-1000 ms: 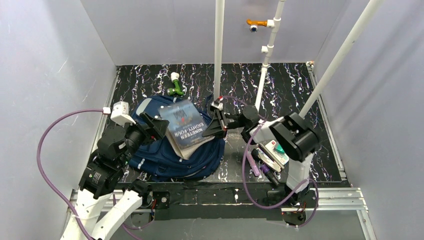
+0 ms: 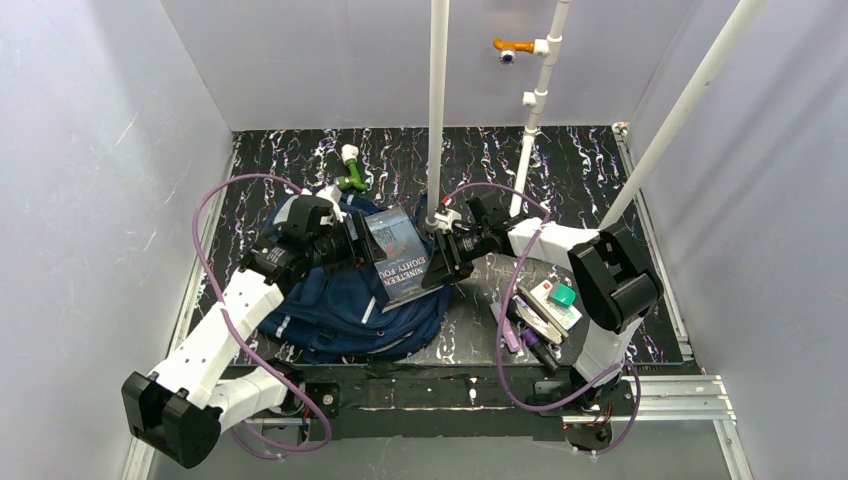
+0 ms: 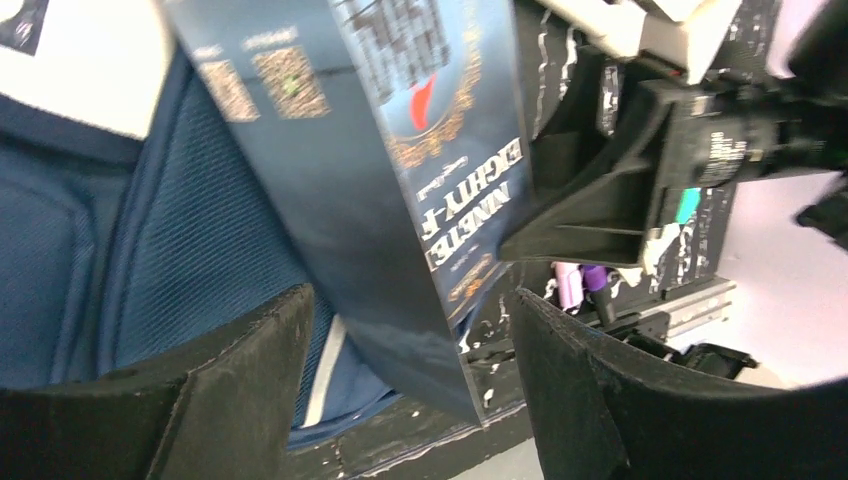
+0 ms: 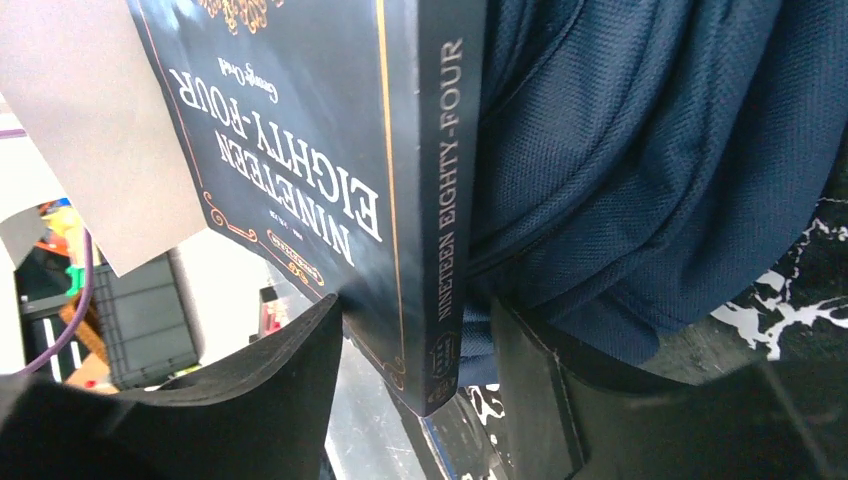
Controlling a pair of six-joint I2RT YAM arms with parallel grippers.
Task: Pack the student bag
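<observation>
A dark "Nineteen Eighty-Four" book is tilted over the blue student bag. My left gripper is at the book's left edge in the top view. Its fingers stand wide apart in the left wrist view, with part of the book reaching into the gap, clear of both. At the lower right corner is my right gripper. The right wrist view has the book's spine between its part-open fingers; the left finger meets the cover, while a narrow gap shows beside the right one.
Right of the bag lie a pink item, a dark bottle with a purple part, a teal item and other small things. A green object with a white end lies behind the bag. White poles rise nearby.
My left gripper has swung right and inward to the book. The book has turned and shifted slightly right. My right gripper has moved a little, staying at the book's right side.
</observation>
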